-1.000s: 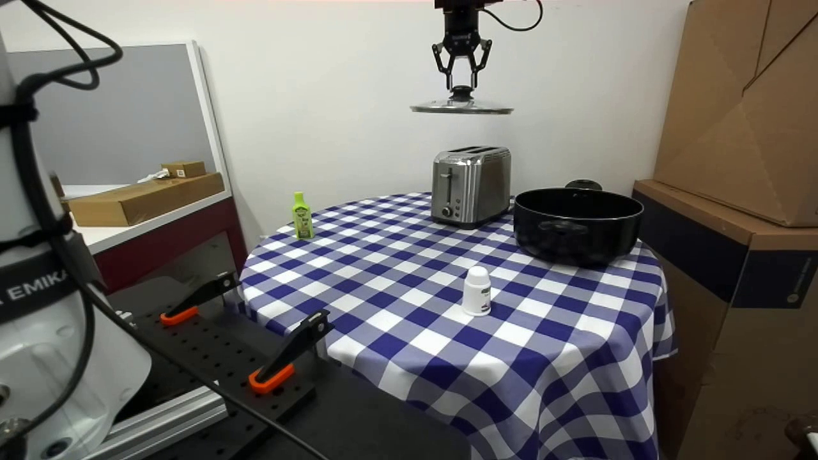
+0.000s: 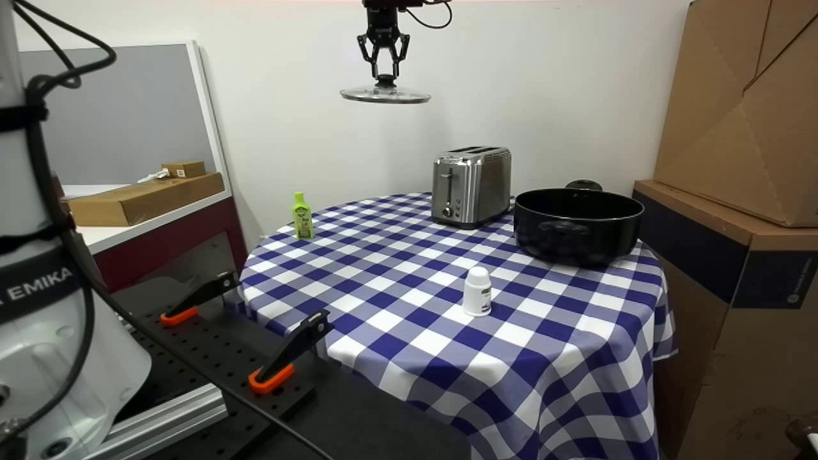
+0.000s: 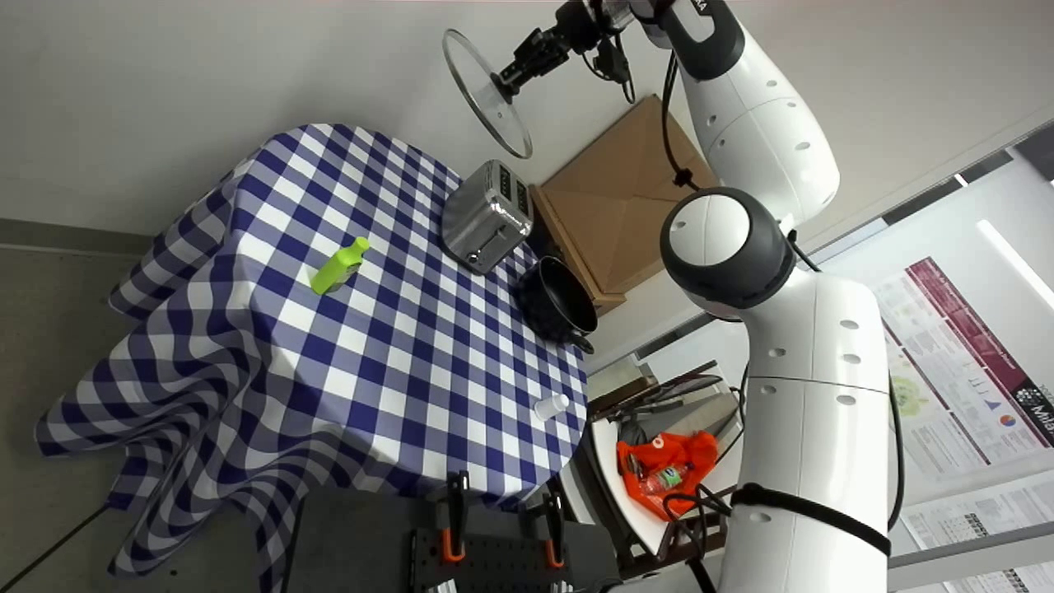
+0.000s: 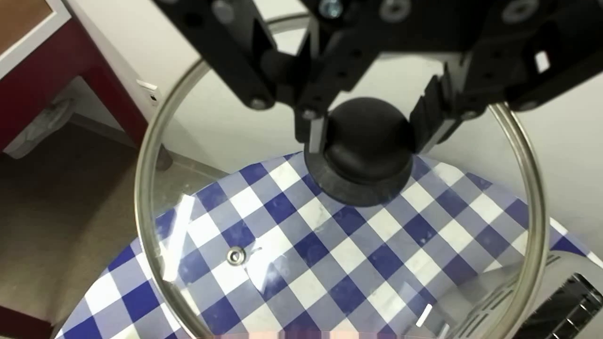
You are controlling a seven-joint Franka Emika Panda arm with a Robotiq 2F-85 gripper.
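Note:
A round glass lid (image 2: 360, 94) with a metal rim hangs in the air, well above the table and to the left of the toaster in exterior view 1. My gripper (image 2: 385, 75) is shut on the lid's black knob (image 4: 368, 149), one finger on each side of it in the wrist view. In exterior view 2 the glass lid (image 3: 477, 92) appears steeply slanted below the arm. An uncovered black pot (image 2: 579, 230) stands at the table's right side, away from the lid.
A silver toaster (image 2: 471, 188) stands at the back of the checkered table (image 2: 368, 306). Also on it are a green bottle (image 2: 303, 216) at the left and a white bottle (image 2: 477, 292) near the front. Cardboard boxes (image 2: 736, 115) rise at the right. The table's middle is clear.
My gripper and the lid have moved left and slightly up in exterior view 1, from above the toaster to left of it. The objects on the table have stayed put.

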